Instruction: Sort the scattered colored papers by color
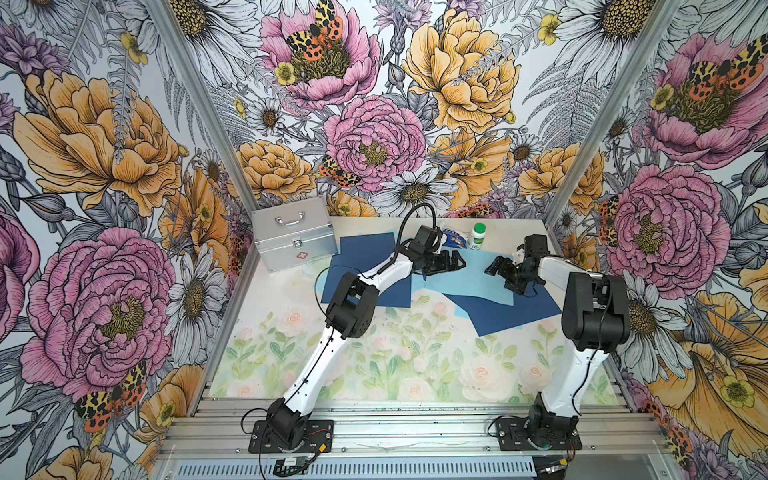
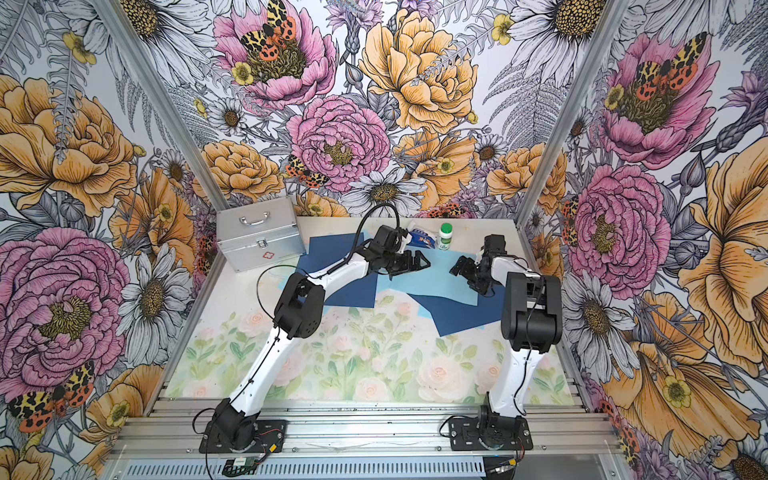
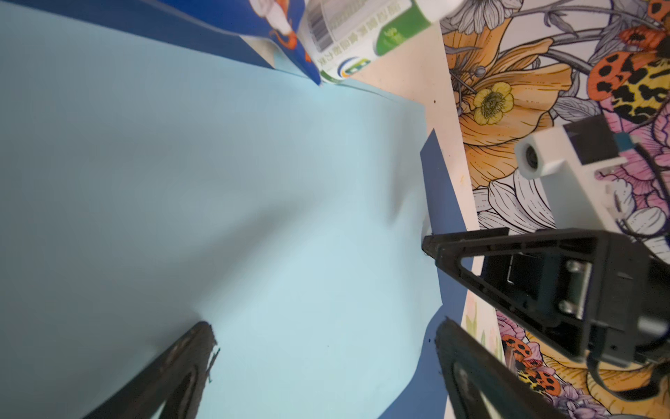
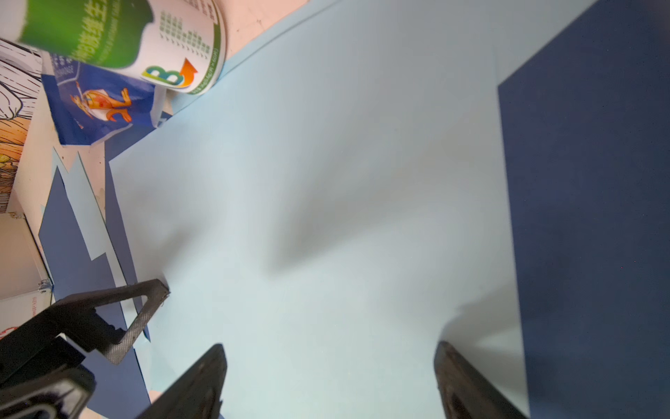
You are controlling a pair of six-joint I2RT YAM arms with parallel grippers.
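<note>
A light blue paper (image 1: 469,277) lies on top at the middle right of the table. From under its front edge a dark blue paper (image 1: 501,314) sticks out. Farther left lies another dark blue paper (image 1: 365,249), partly covered by my left arm, with a light blue edge peeking out beside it. My left gripper stands open over the left part of the light blue paper, nothing between its fingers. Opposite it, my right gripper is also open and empty above the same sheet, near its right edge.
A white bottle with a green cap (image 1: 477,236) and a blue packet (image 1: 454,238) stand right behind the light blue paper. The silver case (image 1: 296,240) occupies the back left. The table's flowered front half (image 1: 384,360) is clear.
</note>
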